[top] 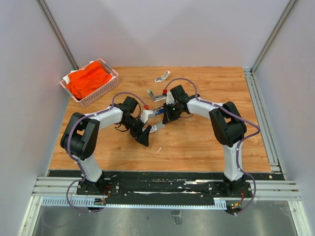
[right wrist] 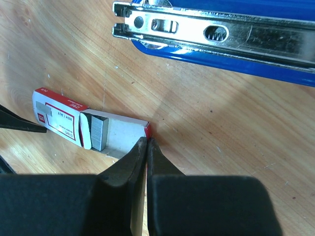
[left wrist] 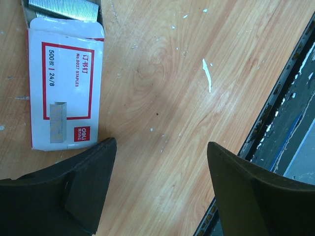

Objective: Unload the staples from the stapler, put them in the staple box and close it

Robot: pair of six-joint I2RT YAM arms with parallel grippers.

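A red-and-white staples box lies on the wood, its tray part slid out with a strip of staples inside and bare tray beside it. My left gripper is open at the box's outer end, fingers spread over the wood. My right gripper is shut, its tips at the red end of the tray. Above that box in the right wrist view lies the blue stapler, its metal rail facing up.
A pink basket with orange cloth sits at back left. Other small pale tools lie toward the back. The front table edge is near the left gripper; the front middle is mostly clear.
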